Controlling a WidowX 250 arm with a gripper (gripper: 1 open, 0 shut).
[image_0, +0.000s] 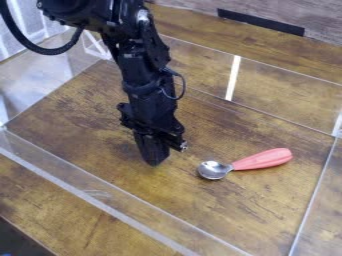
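Observation:
My black gripper (155, 150) hangs low over the wooden table, left of a scoop-like spoon (214, 169) with a pink handle (263, 159). The spoon lies flat on the table with its metal bowl toward me. The fingertips are dark and small, so I cannot tell whether they are open or shut.
Clear barriers or strips (80, 199) border the wooden work area (127, 190) on several sides. The middle and front of the table are free apart from the spoon. A dark gap runs along the back edge.

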